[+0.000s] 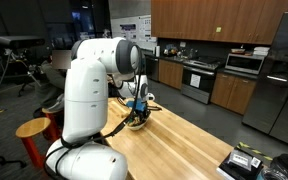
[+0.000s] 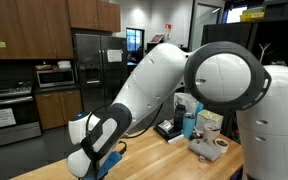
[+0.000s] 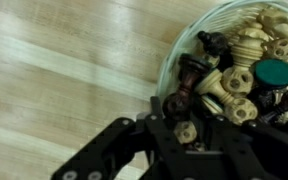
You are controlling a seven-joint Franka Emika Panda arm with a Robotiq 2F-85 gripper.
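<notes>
In the wrist view, a round woven basket (image 3: 174,62) holds several dark and pale wooden chess pieces. My gripper reaches over the basket's near-left rim, shut on a dark chess piece (image 3: 189,75) that leans among the others. Pale pieces (image 3: 240,78) lie just to its right, close to the fingers. Exterior view 1 shows the gripper (image 1: 138,106) low over the basket (image 1: 136,123) on the table. Whether the held piece touches its neighbours is hard to tell. The second exterior view shows the gripper (image 2: 102,165) low down, with no clear sight of the piece.
Bare wooden table (image 3: 69,75) stretches left of the basket. In exterior view 1, dark equipment (image 1: 242,163) stands at the table's right edge. A blue-green container (image 2: 189,125) and a grey object (image 2: 219,145) stand to the right in exterior view 2.
</notes>
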